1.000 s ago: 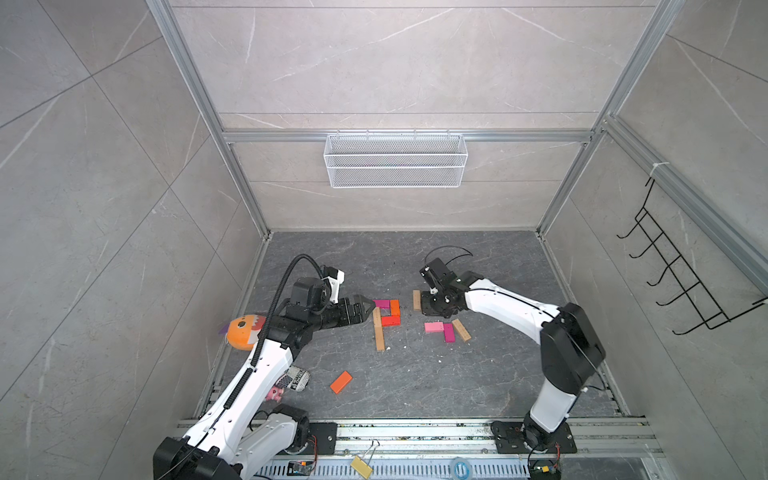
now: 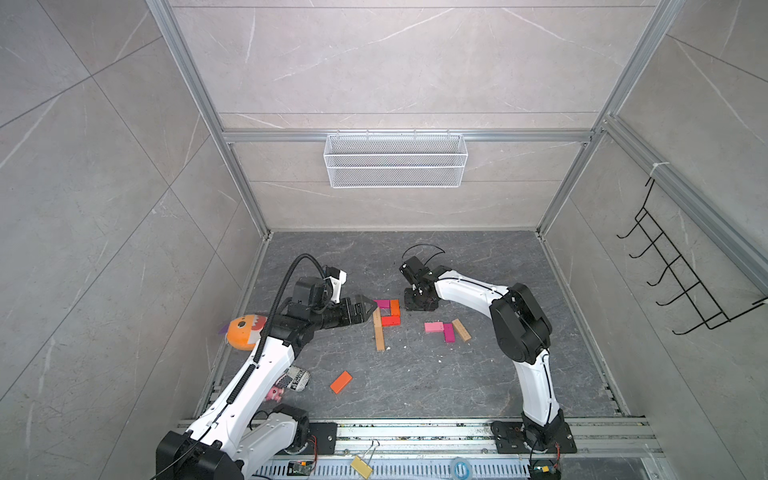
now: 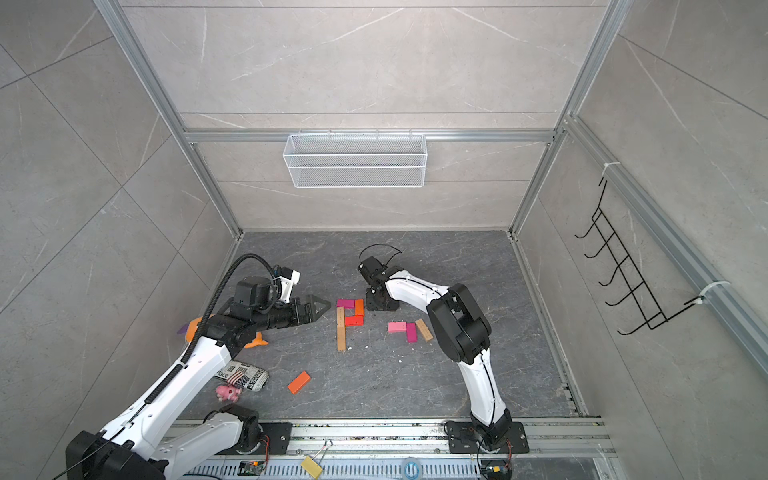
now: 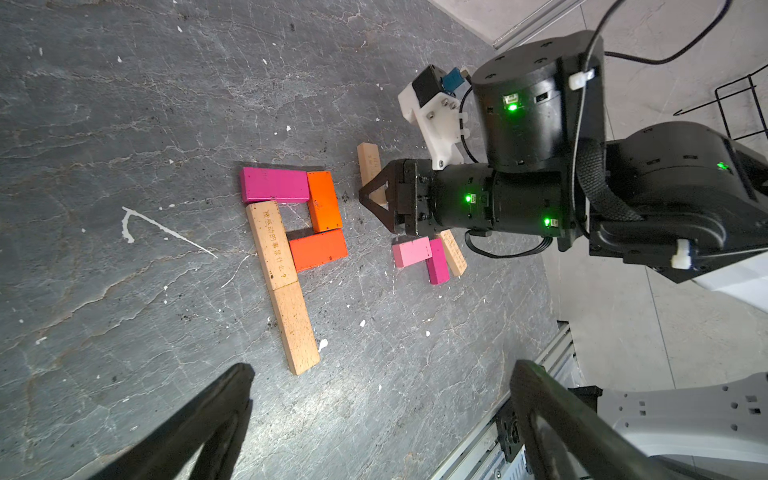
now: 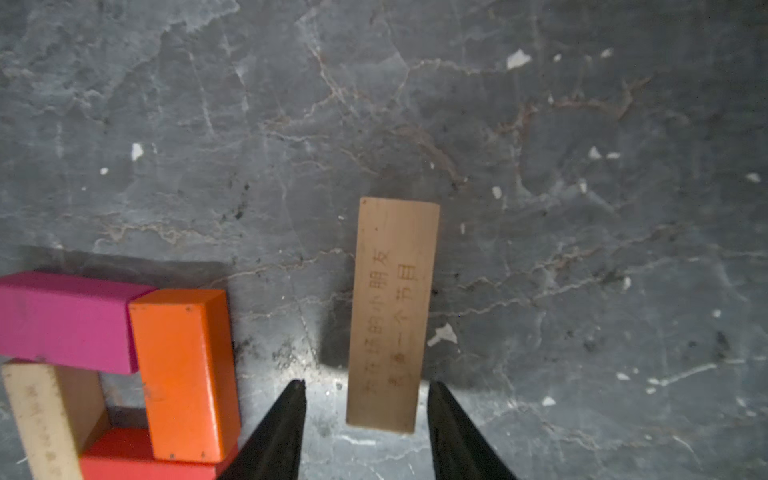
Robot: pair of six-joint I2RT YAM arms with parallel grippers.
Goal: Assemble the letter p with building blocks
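A P shape lies on the floor: two wooden blocks [image 4: 273,244] in a line, a magenta block [image 4: 274,185] across the top, an upright orange block [image 4: 323,200] and a red-orange block [image 4: 318,249] below it. Right of it, my right gripper hovers at a loose wooden block [image 5: 392,312], open around its near end with nothing held; this block is mostly hidden in the top views. My left gripper is open and empty above the floor, left of the shape.
Pink [image 2: 433,327], magenta [image 2: 449,332] and wooden blocks [image 2: 461,329] lie to the right; an orange block [image 2: 341,381] lies in front. Soft toys [image 2: 243,331] are at the left edge. The middle front is fairly clear.
My right gripper and arm have moved left, over the loose wooden block beside the shape. The left arm and the blocks look almost unchanged.
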